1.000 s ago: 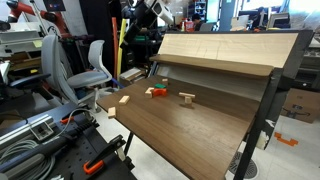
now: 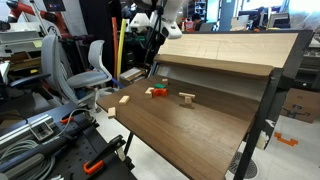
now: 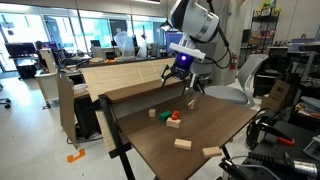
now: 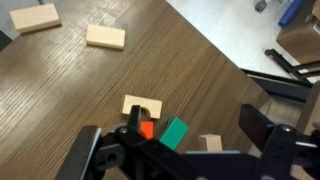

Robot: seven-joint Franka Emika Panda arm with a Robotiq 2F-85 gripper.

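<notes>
My gripper hangs above the table in open air, its fingers open with nothing between the fingers. In the wrist view a green block (image 4: pixel 174 132) lies beyond the fingertips. Beside it sits a small red-orange piece (image 4: pixel 147 129), partly covered by the left finger. A pale wooden block (image 4: pixel 142 106) lies just past that piece. Another wooden block (image 4: pixel 211 143) is close to the right finger. Two more pale blocks, one (image 4: pixel 105 37) near the top and one (image 4: pixel 35 18) in the upper left corner, lie farther off.
The brown table (image 2: pixel 190 125) is mostly bare toward its front. A single wooden block (image 2: pixel 187 98) stands apart to the right of the coloured pieces. A raised wooden shelf (image 2: pixel 215 66) runs along the back edge. A grey chair (image 2: pixel 85 75) is at the left.
In exterior view 1 the gripper has come down and to the right, from high at the left to above the coloured blocks. The blocks on the table look unmoved.
</notes>
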